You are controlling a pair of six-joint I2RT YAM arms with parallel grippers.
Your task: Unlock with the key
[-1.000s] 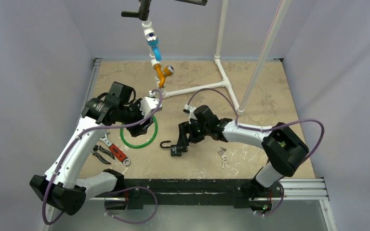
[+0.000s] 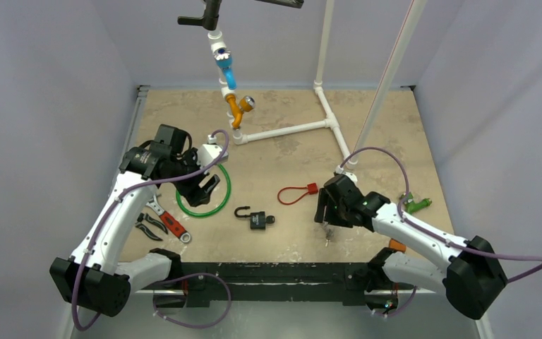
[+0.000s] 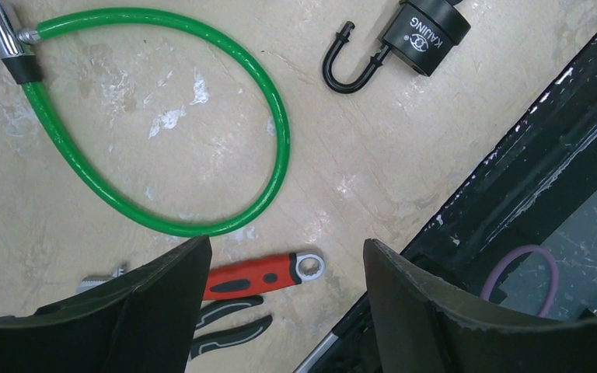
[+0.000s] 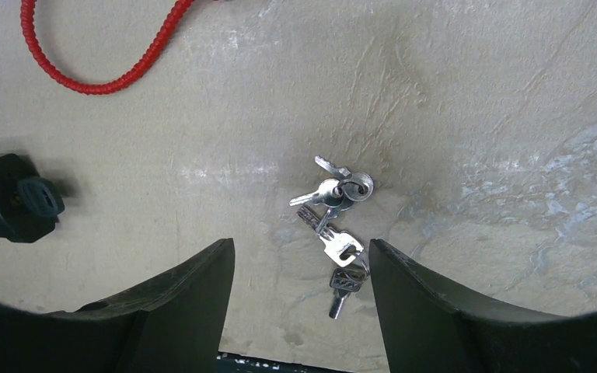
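Note:
The black padlock lies mid-table, its shackle swung out to the left. In the right wrist view a dark key head sticks out of the padlock body. A bunch of silver keys lies flat on the table, ahead of and between the fingers of my right gripper, which is open and empty above it. Over the green hose loop, my left gripper is also open with nothing between its fingers; the padlock shows beyond it.
Around the left arm lie the green cable loop, a red-handled wrench and pliers. A red loop tie sits between the padlock and the right gripper. White pipes with valves stand behind.
My right gripper has moved right, away from the padlock, to over the keys. The left one has shifted slightly down and left. The padlock stays in place.

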